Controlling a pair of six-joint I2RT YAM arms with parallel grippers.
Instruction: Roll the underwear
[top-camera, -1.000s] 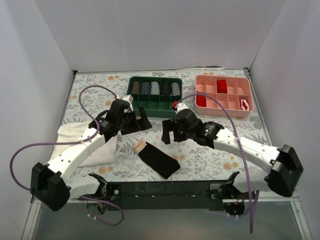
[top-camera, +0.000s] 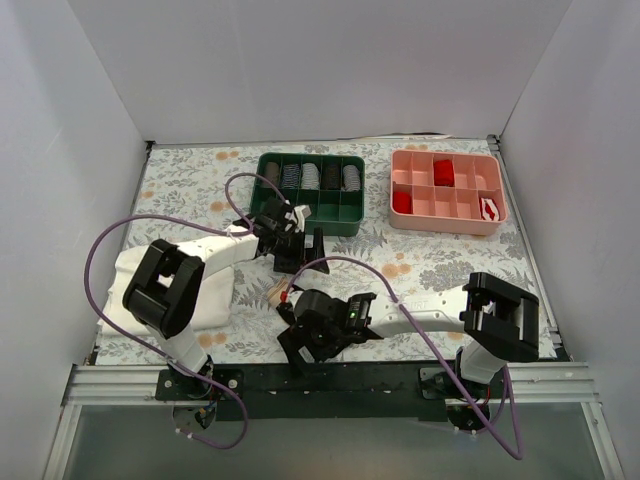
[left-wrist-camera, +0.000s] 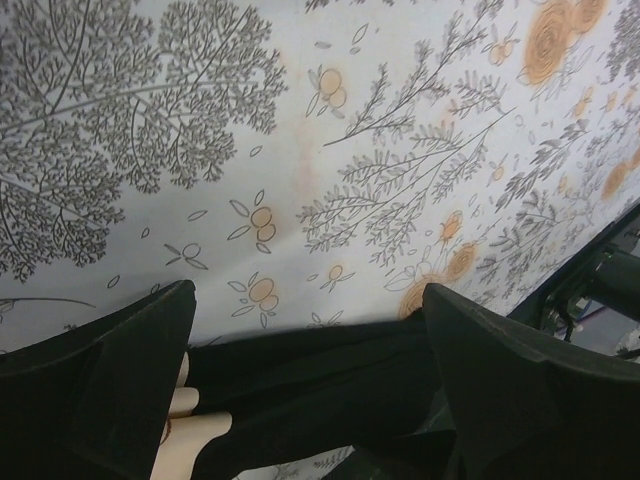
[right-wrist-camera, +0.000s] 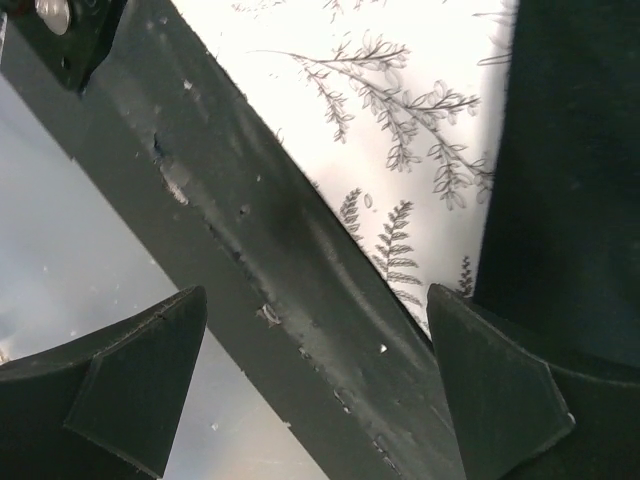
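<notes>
The black underwear (left-wrist-camera: 320, 375) lies flat as a folded strip, its tan waistband (top-camera: 276, 292) showing in the top view while the right arm covers most of the black cloth. My left gripper (top-camera: 304, 258) stands open beyond the waistband end, nothing between its fingers. In the left wrist view the cloth crosses the lower part, with the tan band low at left. My right gripper (top-camera: 288, 334) is open near the table's front edge, over or beside the cloth. Black cloth (right-wrist-camera: 570, 170) fills the right side of the right wrist view; mostly the black front rail shows between those fingers.
A green divided box (top-camera: 338, 226) with several rolled items stands at the back, close to the left gripper. A pink divided box (top-camera: 450, 220) holds red items at back right. White cloth (top-camera: 215, 300) lies at left. The two arms are close together.
My right gripper has swung down from beside the green box to the front edge, now covering the underwear. The left gripper has moved slightly rightward. The cloth's waistband end has stayed put.
</notes>
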